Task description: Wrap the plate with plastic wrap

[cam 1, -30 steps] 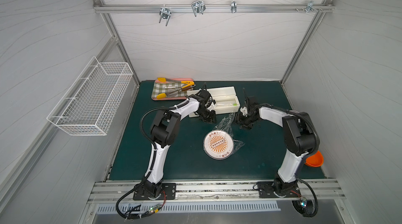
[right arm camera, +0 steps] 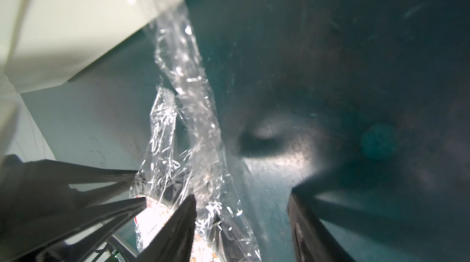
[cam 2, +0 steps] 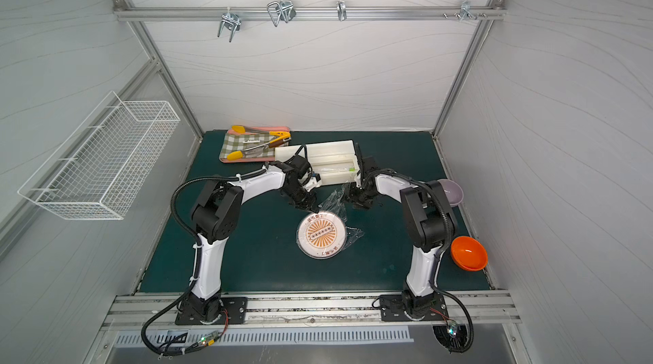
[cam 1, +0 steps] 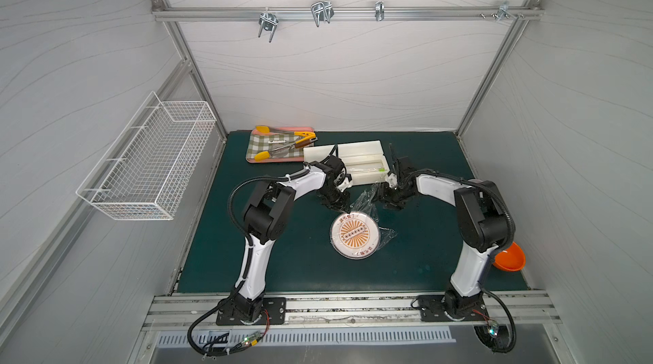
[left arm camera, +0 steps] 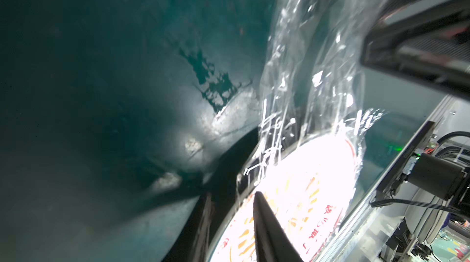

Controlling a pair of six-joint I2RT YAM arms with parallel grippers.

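A round white plate [cam 1: 354, 234] with an orange sunburst print lies on the table between my arms, appearing covered by clear film. Crumpled plastic wrap [right arm camera: 195, 129] runs from the plate's far side back to the white wrap box [cam 1: 367, 166], and a loose piece sticks out at the plate's right. My left gripper hovers by the plate's far-left rim, its fingers [left arm camera: 264, 208] part open with nothing seen gripped. On the other side of the wrap, my right gripper is open wider; the film passes by its left finger [right arm camera: 187, 213].
A pink-rimmed tray [cam 1: 280, 144] with yellow-tipped tongs sits at the back left. Orange bowl [cam 2: 469, 253] and purple bowl [cam 2: 450, 192] stand along the right edge. A wire basket [cam 1: 153, 160] hangs on the left wall. The front table area is clear.
My left gripper has come forward toward the plate's far rim. My right gripper has shifted slightly left, closer to the wrap. The plate stays in place.
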